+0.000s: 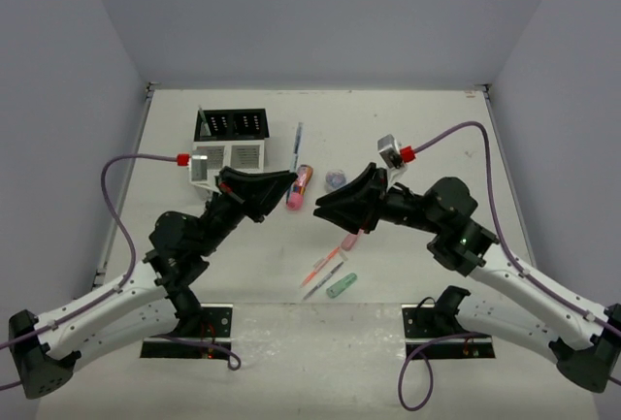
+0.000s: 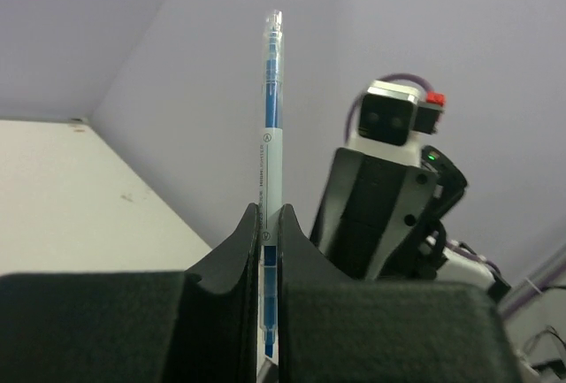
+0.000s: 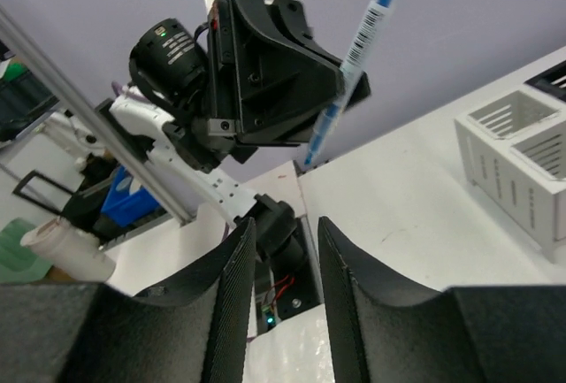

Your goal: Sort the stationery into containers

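Note:
A blue-and-white pen (image 2: 271,162) stands upright between the fingertips of my left gripper, which is shut on it. From above, the pen (image 1: 297,144) points toward the back of the table. To its right, my right gripper (image 1: 323,205) is apart from the pen. In the right wrist view, the fingers (image 3: 234,277) of that gripper are spread with nothing between them. The black and white containers stand at the back left: a black basket (image 1: 231,126) with a pen in it, and a white basket (image 1: 246,156) in front, partly hidden by the left arm.
On the table lie a pink-and-orange item (image 1: 300,187), a bluish round item (image 1: 335,179), a pink eraser-like piece (image 1: 349,242), an orange pen (image 1: 322,265), a white pen (image 1: 323,279) and a green item (image 1: 342,285). The back right is clear.

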